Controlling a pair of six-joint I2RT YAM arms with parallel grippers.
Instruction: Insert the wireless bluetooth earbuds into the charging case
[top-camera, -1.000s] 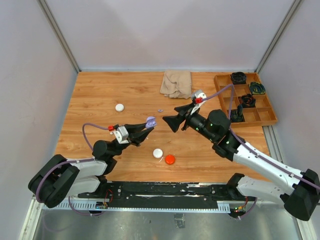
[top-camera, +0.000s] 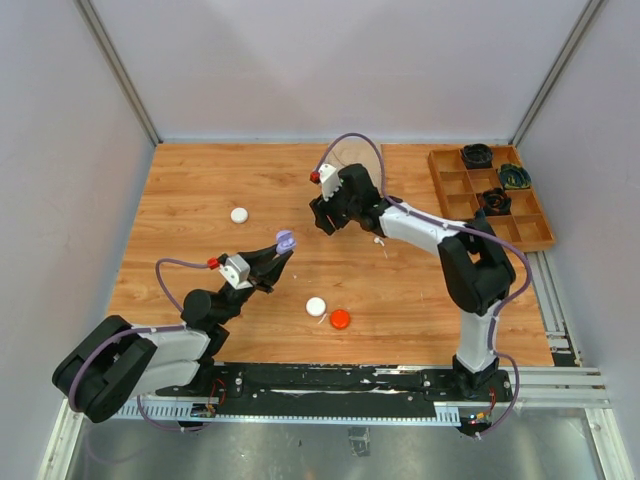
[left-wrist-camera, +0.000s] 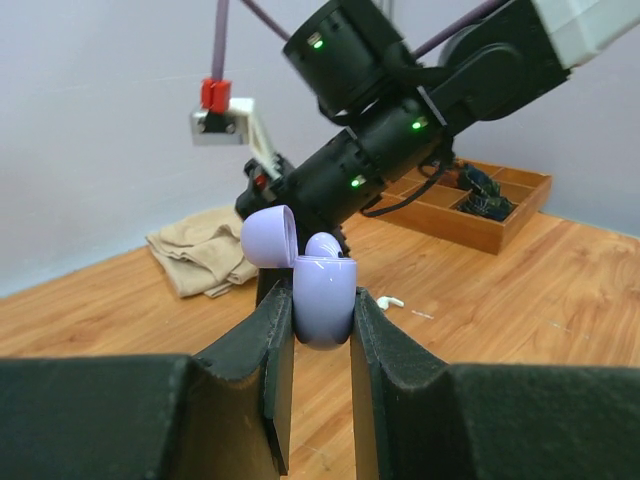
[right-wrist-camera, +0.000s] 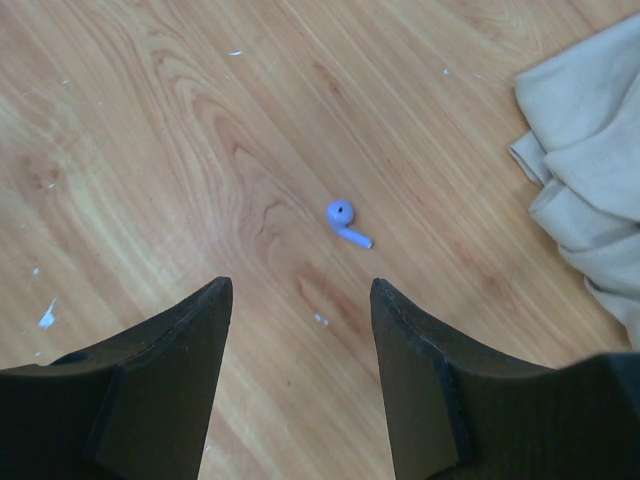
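Observation:
A lavender charging case (left-wrist-camera: 323, 300) with its lid (left-wrist-camera: 269, 238) up is held by my left gripper (top-camera: 281, 247), shut on its lower part. Inside the case a rounded lavender bump (left-wrist-camera: 323, 245) shows, perhaps an earbud; I cannot tell for sure. One lavender earbud (right-wrist-camera: 341, 214) lies on the wooden table, its stem pointing right and down in the right wrist view. Above it, my right gripper has its fingers apart and nothing between them. From the top, that gripper hides the earbud.
Behind the right gripper lies a beige folded cloth (left-wrist-camera: 205, 250). A sectioned wooden tray (top-camera: 540, 232) with dark coils stands at the right. White discs (top-camera: 239, 215) and an orange disc (top-camera: 340, 319) rest on the table. A small white piece (left-wrist-camera: 390, 302) lies near the right arm.
The right arm has swung left and toward the back, its gripper now over the earbud's spot. My left gripper has drawn slightly left with the case still in it.

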